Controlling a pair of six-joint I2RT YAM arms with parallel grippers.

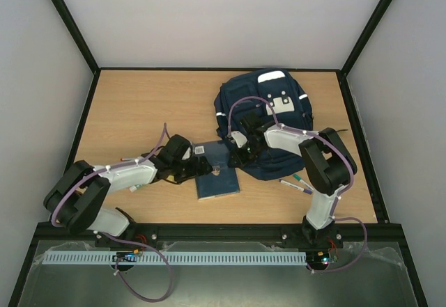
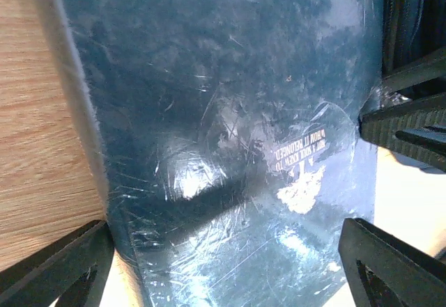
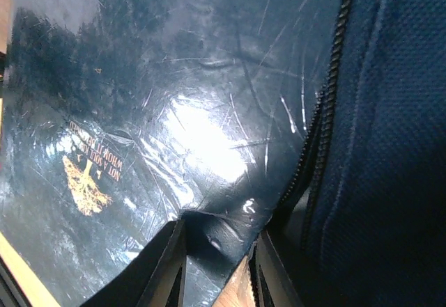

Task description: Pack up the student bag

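Observation:
A dark blue book [image 1: 221, 185] lies on the table just left of the dark navy bag [image 1: 282, 164]. My left gripper is over the book, its open fingers spread wide across the cover with nothing clasped. At the book's right edge, beside the bag, is my right gripper. Its fingers stand a little apart around the book's edge; bare wood shows between that edge and one finger. In the right wrist view the bag's zip [image 3: 327, 105] runs alongside the book's cover [image 3: 195, 126]. The bag's inside is hidden.
Pens [image 1: 296, 186] lie on the table right of the bag's lower end. A green-and-white tube lies partly hidden under my left arm. The table's back left [image 1: 153, 105] and front strip [image 1: 258, 209] are clear.

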